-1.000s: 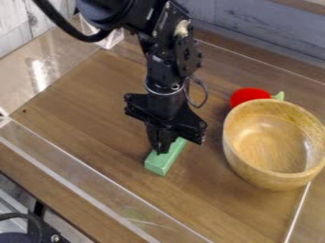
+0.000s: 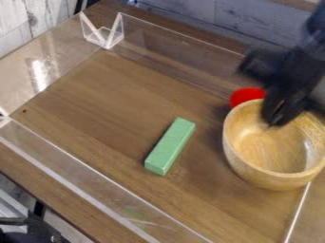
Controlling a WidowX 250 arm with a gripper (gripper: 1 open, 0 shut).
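A green rectangular block (image 2: 169, 146) lies alone on the wooden table (image 2: 89, 114), left of centre. A yellow wooden bowl (image 2: 269, 157) sits at the right. A red object (image 2: 245, 96) shows behind it, partly covered. My gripper is a dark, blurred shape at the upper right, above the bowl; its fingers cannot be made out.
The left and middle of the table are clear except for the green block. A clear plastic piece (image 2: 105, 29) stands at the far back left. A pale wall runs along the back, and the table's raised edges border the left and front.
My gripper has moved from over the green block up and to the right, above the bowl, uncovering the block, which lies in the same place.
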